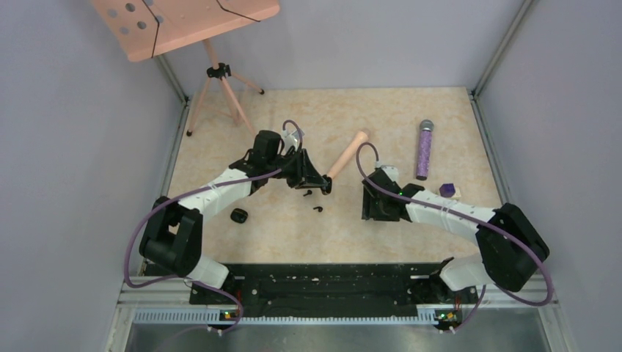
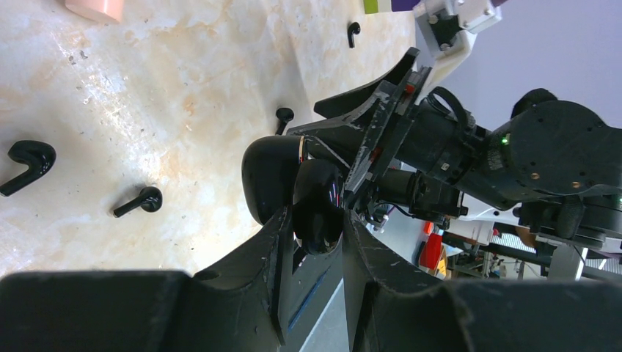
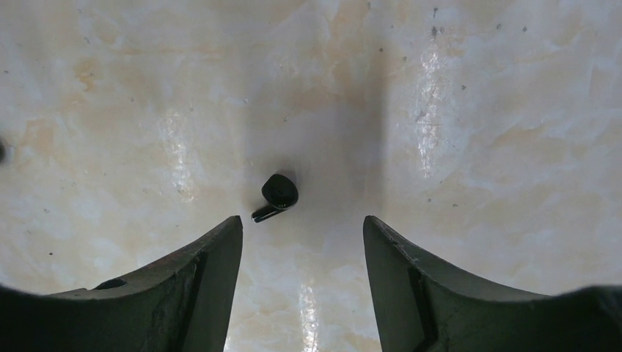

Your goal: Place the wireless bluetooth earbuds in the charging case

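Note:
My left gripper is shut on a glossy black charging case (image 2: 317, 209), lid raised, held above the table. Small black earbuds lie on the beige table: a hooked one (image 2: 33, 163), another earbud (image 2: 147, 198) and others near the right arm; the top view shows two (image 1: 318, 209) below the held case. My right gripper hangs low at right of centre, fingers apart, over a black earbud (image 3: 280, 192) lying just beyond the gap between the fingertips.
A second dark case (image 1: 238, 215) lies on the left. A pink cylinder (image 1: 348, 154), a purple microphone (image 1: 425, 150) and a purple block (image 1: 447, 190) occupy the back and right. An easel stands back left. The front table is mostly clear.

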